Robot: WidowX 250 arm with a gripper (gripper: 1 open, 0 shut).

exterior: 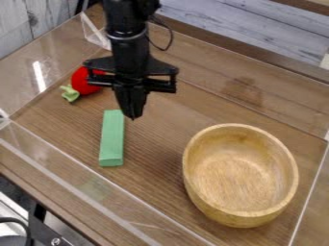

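The black arm hangs from the top centre with my gripper [126,102] at its lower end, held above the wooden table just over and right of a green block [112,136]. Its fingers look close together, with nothing visible between them, but the exact finger state is hard to see. A red round object [87,79] with a green piece lies at the left, partly behind the arm.
A large light wooden bowl [240,174] stands at the lower right. The table [238,82] is clear at the upper right and centre. A clear plastic item lies at the upper left.
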